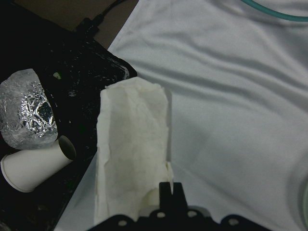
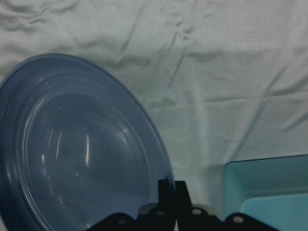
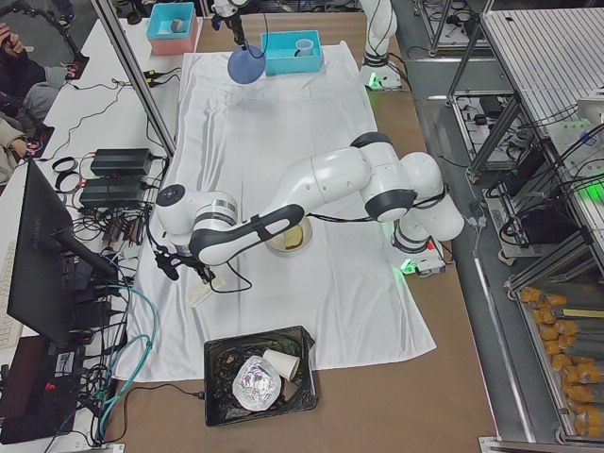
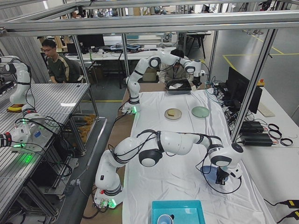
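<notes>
My left gripper is shut on a crumpled white paper napkin [image 1: 130, 134], held near the black-lined bin [image 1: 77, 96], which holds a foil bowl [image 1: 29, 108] and paper cup [image 1: 33, 166]. My right gripper is shut on the rim of a blue plate [image 2: 82, 134], beside a cyan tray [image 2: 260, 178]. A cream plate [image 4: 173, 114] with a yellow piece on it and a green plate [image 4: 200, 112] lie on the cloth.
The cyan tray holds a cup [image 3: 304, 46]. A monitor [image 3: 42, 264], cables and a frame post run along one side. The middle of the white cloth [image 3: 264, 123] is mostly clear.
</notes>
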